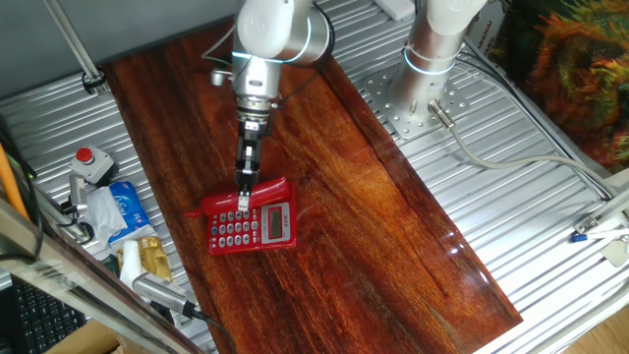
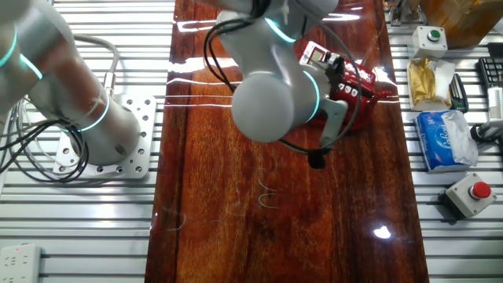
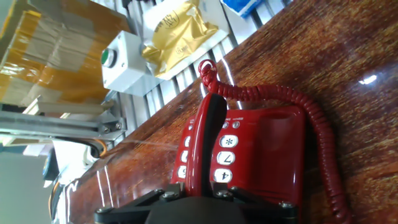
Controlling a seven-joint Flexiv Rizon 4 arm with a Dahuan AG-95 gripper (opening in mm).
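Observation:
A red desk phone (image 1: 250, 234) lies on the brown wooden board, with white keys and a small grey display. Its red handset (image 1: 270, 187) is raised off its cradle, above the phone. My gripper (image 1: 244, 202) holds the handset, close to the keys. In the wrist view, the handset (image 3: 202, 146) runs up between my fingers, which press on it from both sides. The coiled red cord (image 3: 273, 93) curves around the phone. In exterior view 2 the arm hides part of the phone (image 2: 357, 90).
Beside the board lie a blue-and-white tissue pack (image 1: 126, 211), a red-button box (image 1: 93, 164) and a gold packet (image 3: 180, 37) by a green-button box (image 3: 122, 62). My arm's base (image 1: 418, 103) stands across the board. Much of the board is bare.

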